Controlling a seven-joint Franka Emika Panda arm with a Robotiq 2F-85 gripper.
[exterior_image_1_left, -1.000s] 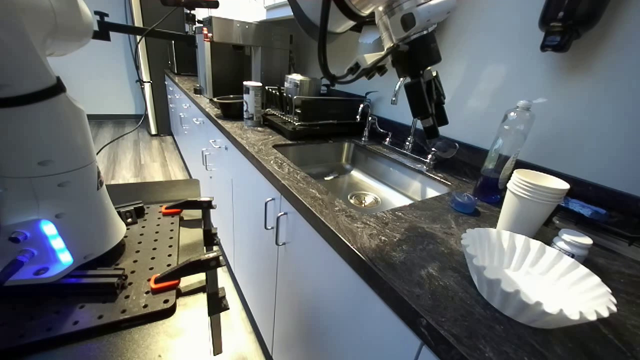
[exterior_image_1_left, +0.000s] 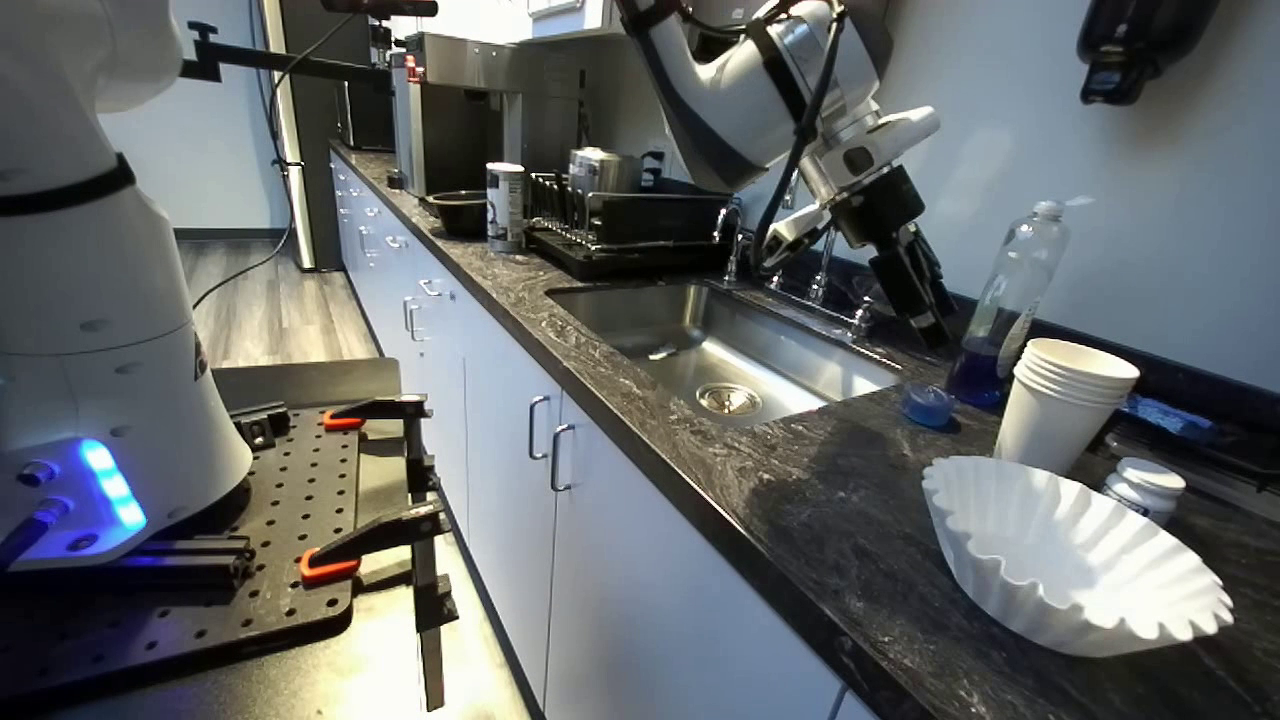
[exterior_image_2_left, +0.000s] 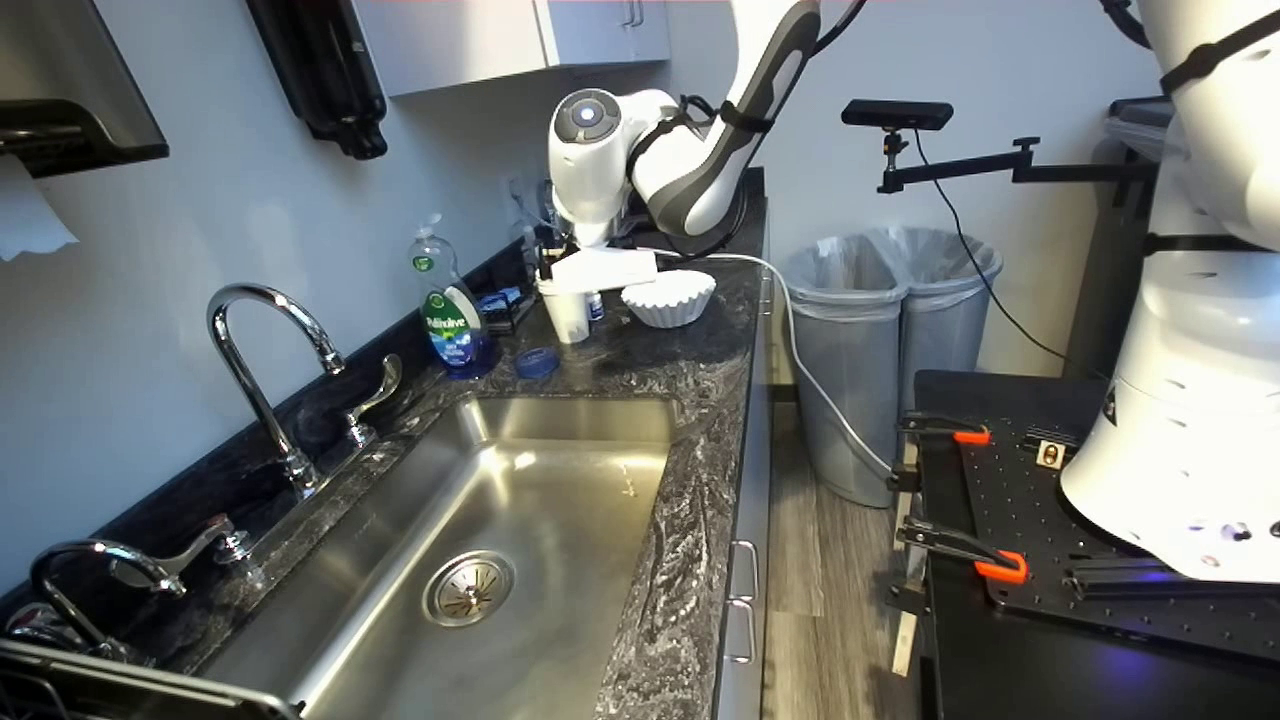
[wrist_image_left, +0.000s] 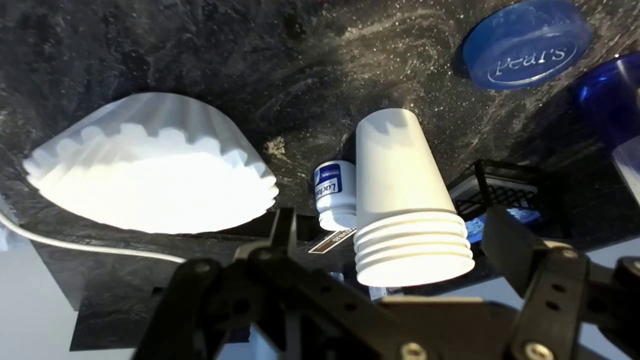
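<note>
My gripper is open, its two dark fingers spread wide apart in the wrist view. Between them, further off, appears a stack of white paper cups (wrist_image_left: 405, 174), standing on the dark counter. In exterior view 1 the gripper (exterior_image_1_left: 930, 324) hangs tilted above the counter near the sink's corner, clear of the cup stack (exterior_image_1_left: 1058, 408). A white fluted paper filter (wrist_image_left: 156, 174) rests beside the cups. Close against the stack is a small white bottle (wrist_image_left: 336, 192) with a blue label. Nothing shows held in the fingers.
A tall soap bottle (exterior_image_1_left: 1014, 300) with blue liquid stands close to the gripper, by the wall. A round blue lid (exterior_image_1_left: 927, 404) lies near it. The steel sink (exterior_image_2_left: 564, 528) is empty. Bare counter (exterior_image_1_left: 828, 516) lies in front of the cups.
My gripper has moved right and lower in exterior view 1, toward the soap bottle and cups. The objects on the counter have stayed where they were.
</note>
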